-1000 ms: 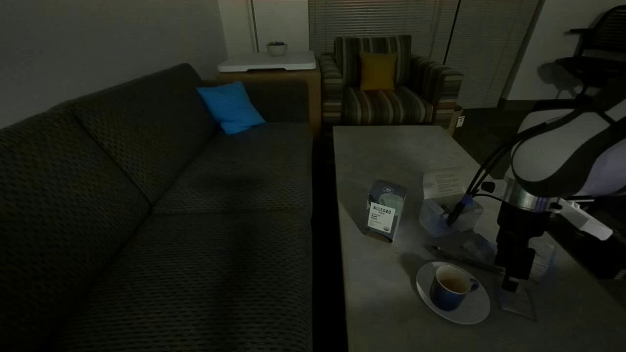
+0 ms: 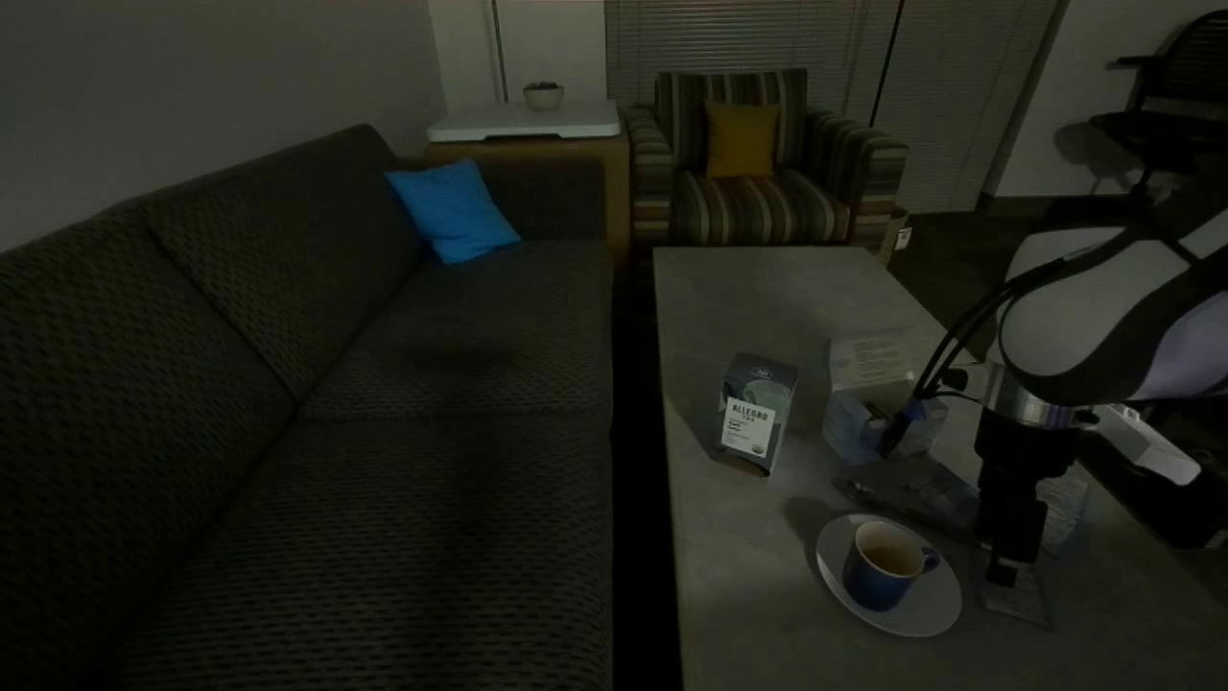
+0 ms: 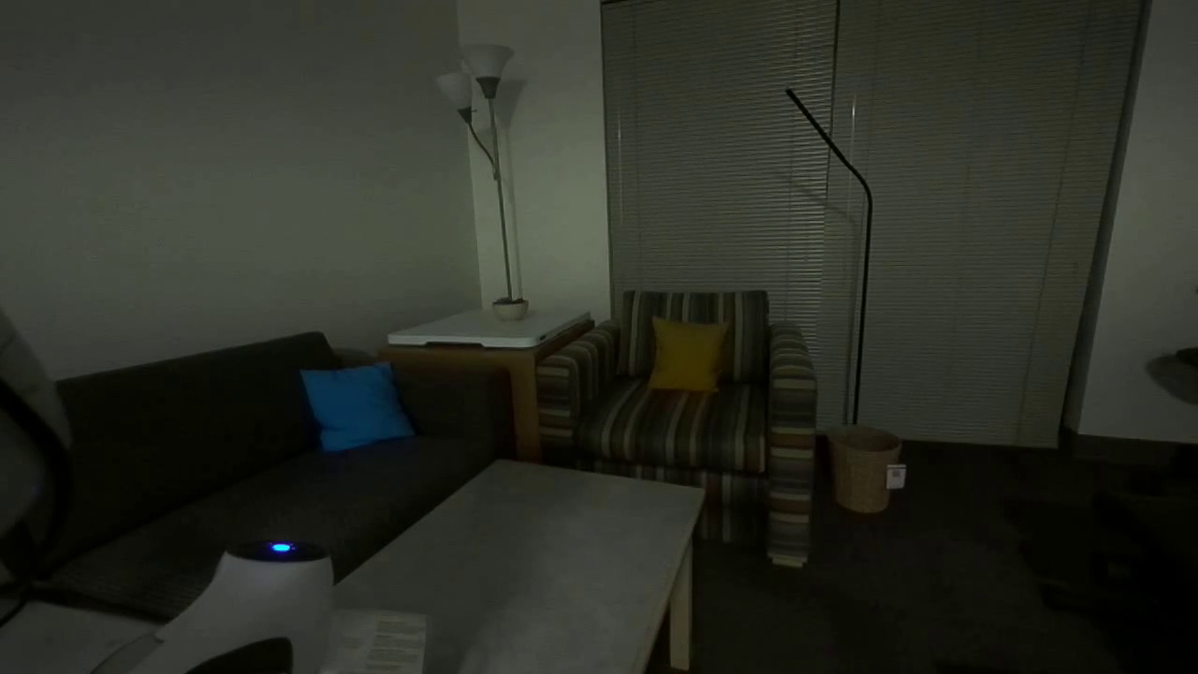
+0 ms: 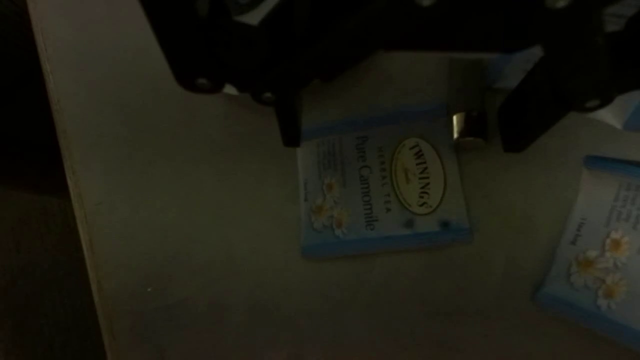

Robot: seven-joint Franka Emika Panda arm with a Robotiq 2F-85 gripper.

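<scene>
In the wrist view a blue and white Twinings Pure Camomile tea packet (image 4: 372, 186) lies flat on the table. My gripper stands open above its upper edge, fingers apart on either side and nothing held. Exterior view 1 shows the gripper (image 2: 1008, 566) low over this packet (image 2: 1017, 597), right of a blue cup (image 2: 877, 582) with liquid inside. That cup rests on a white saucer (image 2: 924, 616). A second camomile packet (image 4: 600, 258) is at the wrist view's right edge. The shiny end of a utensil (image 4: 469, 127) shows near the right finger.
Beyond the cup stand a dark Allegro box (image 2: 748, 428) and an open tea box (image 2: 858, 420). The utensil (image 2: 909, 507) lies behind the saucer. Light is dim.
My gripper has come down slightly toward the packet in exterior view 1. The cup, saucer and boxes look unmoved.
</scene>
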